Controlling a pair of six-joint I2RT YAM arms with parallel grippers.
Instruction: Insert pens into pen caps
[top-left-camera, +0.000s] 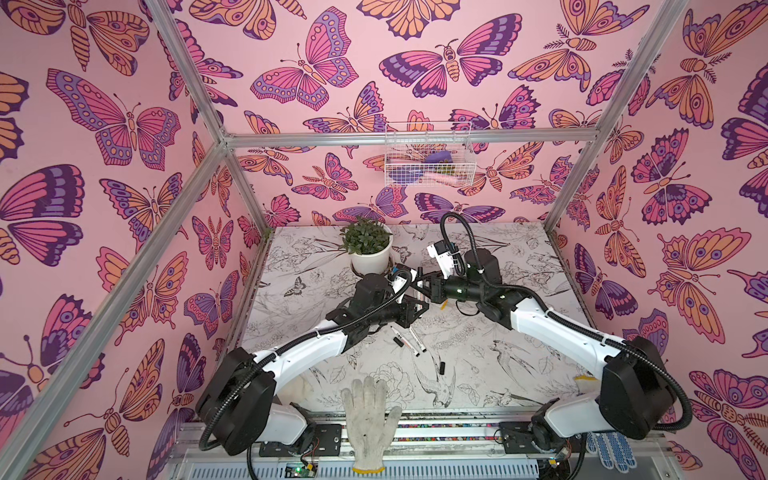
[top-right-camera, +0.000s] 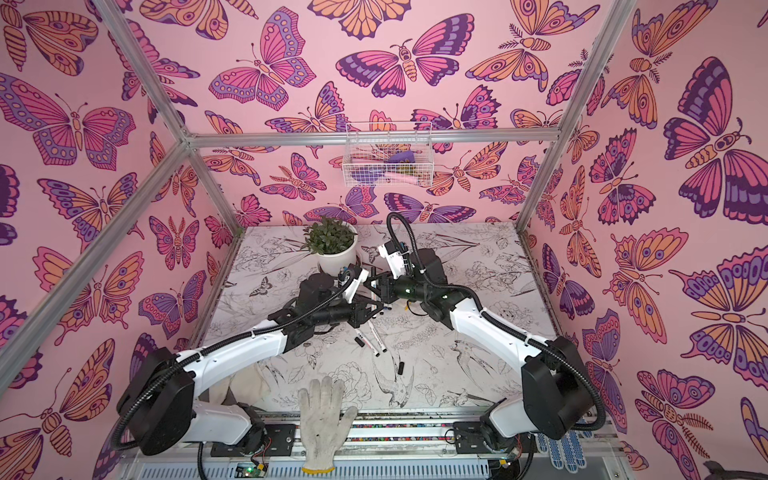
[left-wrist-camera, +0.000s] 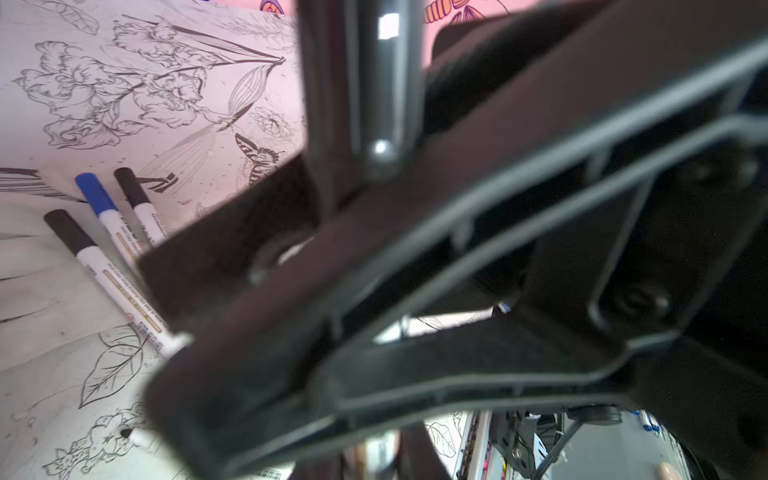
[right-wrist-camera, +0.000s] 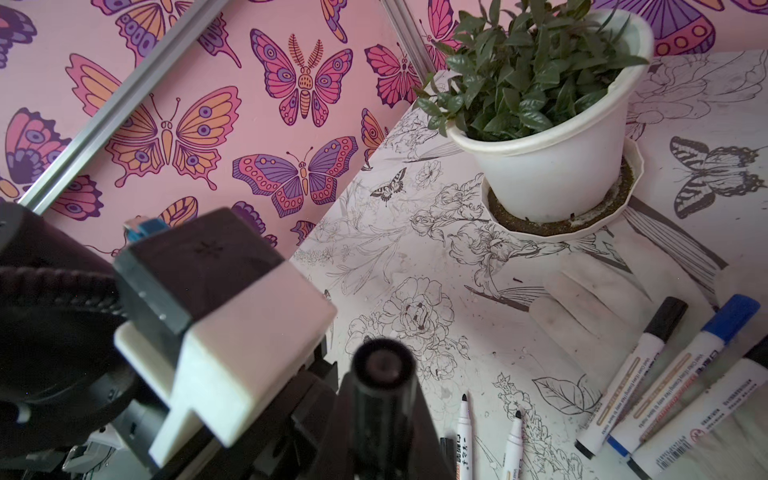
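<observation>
At the bottom of the left wrist view my left gripper is shut on a white-barrelled pen (left-wrist-camera: 376, 452), blurred and mostly hidden by the dark right arm. My right gripper is shut on a black pen cap (right-wrist-camera: 384, 400), whose hollow end faces the camera. The two grippers meet closely mid-table in the top views, right one slightly higher; whether pen and cap touch cannot be told. Two uncapped pens (right-wrist-camera: 464, 436) lie on the table, tips bare. Loose black caps (top-left-camera: 397, 341) lie near them, one (top-left-camera: 441, 368) farther to the front.
Several capped markers, including a blue-capped one (right-wrist-camera: 688, 372), rest on a pale glove (right-wrist-camera: 584, 308) mid-table. Behind stands a potted plant (right-wrist-camera: 552, 168). Another glove (top-left-camera: 369, 424) lies at the front edge. The table's right side (top-left-camera: 512, 360) is free.
</observation>
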